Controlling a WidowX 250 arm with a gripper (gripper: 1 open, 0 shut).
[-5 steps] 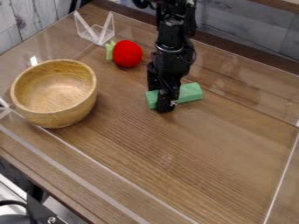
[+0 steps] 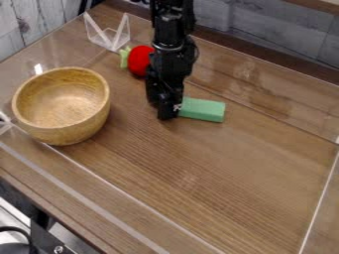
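Observation:
My dark gripper (image 2: 167, 105) hangs from the top centre, low over the table at the left end of a mint-green block (image 2: 200, 110). Whether it touches or holds the block, and whether its fingers are open, I cannot tell. A red round object (image 2: 138, 62) with some green beside it lies behind the gripper's left side, partly hidden by the arm.
A large tan bowl (image 2: 59, 133) stands at the left. A clear plastic V-shaped stand (image 2: 109, 32) is at the back left. The wooden table (image 2: 225, 189) is clear at the front and right.
My gripper has moved a little to the left. The green block now lies turned, more level, extending to the right of the gripper.

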